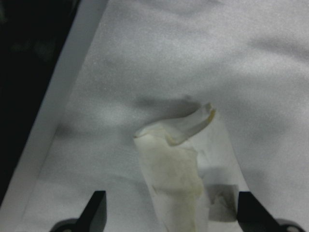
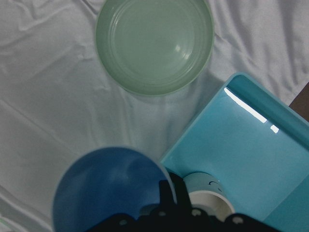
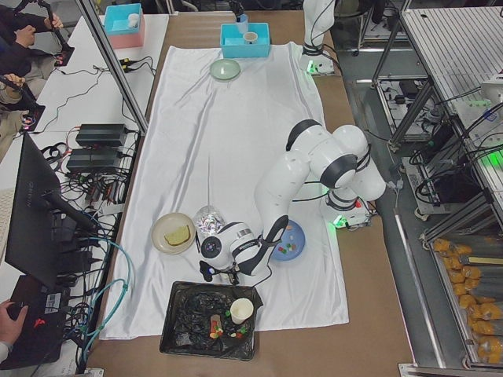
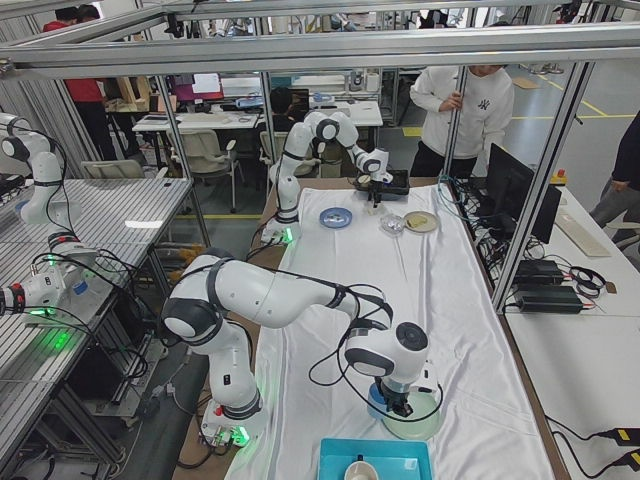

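Observation:
A crumpled white paper piece [image 1: 178, 179] lies on the cloth in the left wrist view, between the spread fingers of my left gripper; the right finger touches or overlaps it. That gripper works beside the black tray [image 3: 181, 330]. In the right wrist view my right gripper is shut on a blue cup [image 2: 104, 188] by its rim, over the edge of the light blue bin [image 2: 260, 159], which holds a white cup [image 2: 207, 203]. A pale green plate [image 2: 154, 43] lies beside the bin.
A beige plate [image 3: 165, 243], crumpled foil [image 3: 208, 216] and a blue plate [image 3: 287, 251] surround the left gripper. The middle of the white cloth is clear. A monitor [image 3: 31, 220] stands off the table's side.

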